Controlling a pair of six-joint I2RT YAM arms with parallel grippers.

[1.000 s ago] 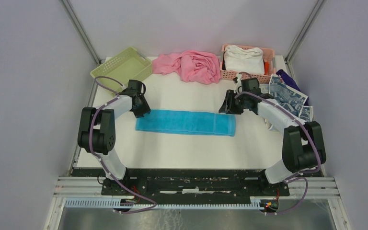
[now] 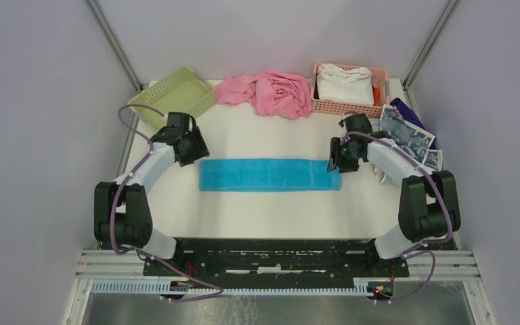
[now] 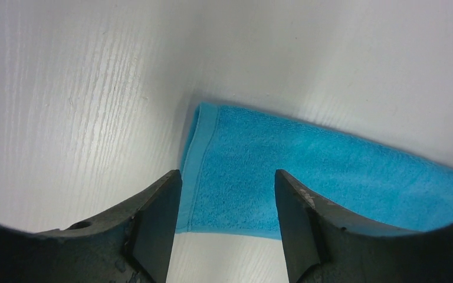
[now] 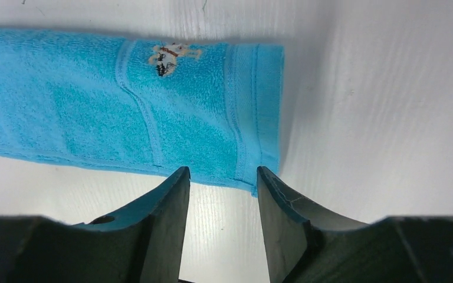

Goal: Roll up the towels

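A blue towel (image 2: 264, 175) lies flat on the table as a long folded strip, running left to right. In the left wrist view, the towel's left end (image 3: 242, 159) shows a hemmed edge. My left gripper is open above that end, nothing between its fingers. The right end (image 4: 200, 118) carries a small embroidered figure and a stitched band. My right gripper is open over the near edge of that end, its fingers apart and empty. From above, the right gripper (image 2: 334, 166) partly covers the towel's right end.
A green basket (image 2: 183, 91) stands empty at the back left, with a crumpled pink towel (image 2: 271, 93) beside it. A pink basket (image 2: 345, 107) holds white cloth (image 2: 345, 82). Patterned cloths (image 2: 406, 132) lie at the right edge. The table's front strip is clear.
The towel has shifted right and lies straighter. My left gripper has moved left. The right gripper has moved toward the front, and to the right along with the towel's right end.
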